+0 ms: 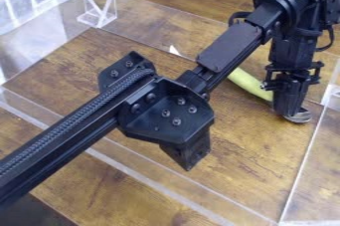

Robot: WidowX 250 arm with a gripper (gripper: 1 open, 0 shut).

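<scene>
My black gripper points down at the right of the camera view, low over the wooden floor of the workspace. A long yellow-green object lies behind it, partly hidden by the arm and gripper. A small silver, rounded metal piece sits at the gripper's tip, touching or just beside it. The fingertips are mostly hidden, so I cannot make out whether they hold anything.
Clear plastic walls border the wooden surface. A clear bracket stands at the back left, by a white grille. The black rail crosses the foreground diagonally. Bare wood lies left and below.
</scene>
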